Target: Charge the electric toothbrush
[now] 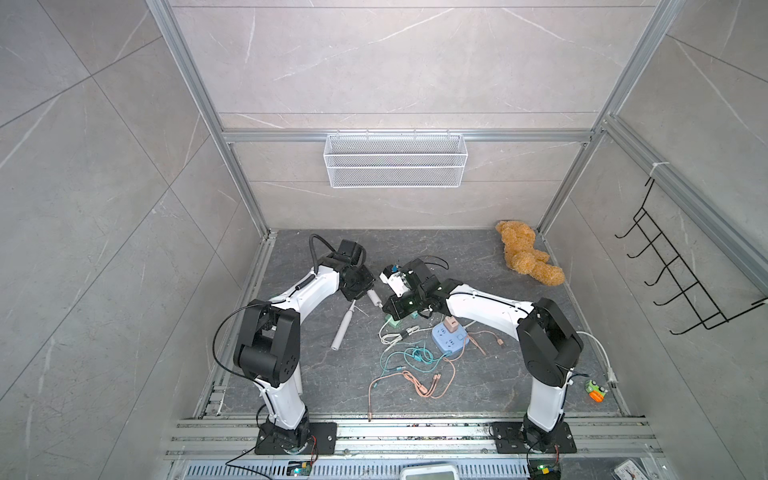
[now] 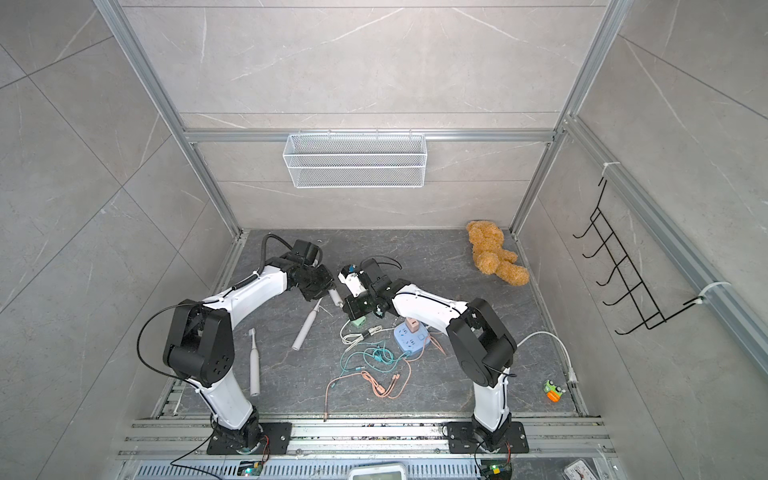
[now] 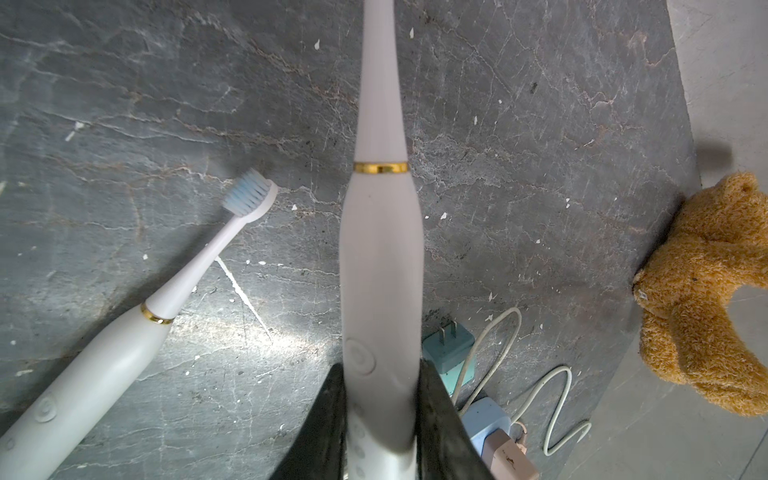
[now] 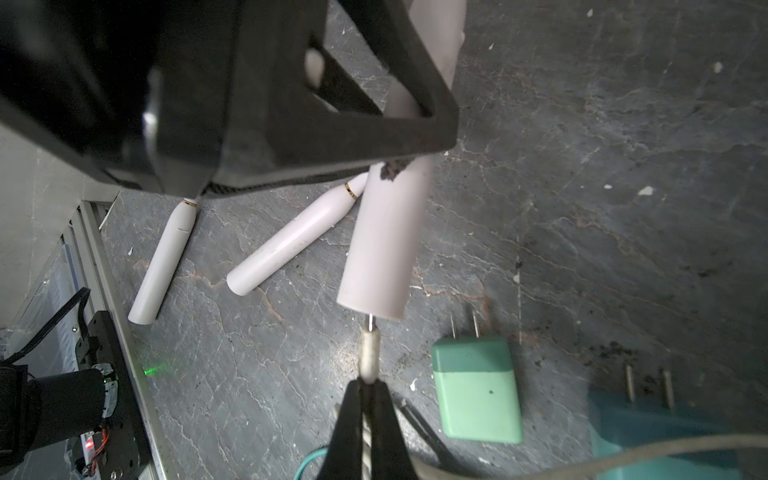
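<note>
In the left wrist view a white electric toothbrush (image 3: pixel 381 256) with a gold ring runs lengthwise between the fingers of my left gripper, which is shut on its handle. The flat bottom end of this toothbrush (image 4: pixel 384 264) points down at my right gripper. That gripper is shut on the thin white plug (image 4: pixel 369 356) of a charging cable. A short bit of metal pin shows between plug and handle bottom, right at the base's edge; I cannot tell whether the tip is inside. The handle's end face is hidden.
Two more white toothbrushes (image 4: pixel 296 238) lie on the table to the left. A green adapter (image 4: pixel 477 392) and a teal one (image 4: pixel 632 420) sit close to the right gripper. Cables surround a blue power strip (image 1: pixel 449 339). A teddy bear (image 1: pixel 524 254) lies at the back right.
</note>
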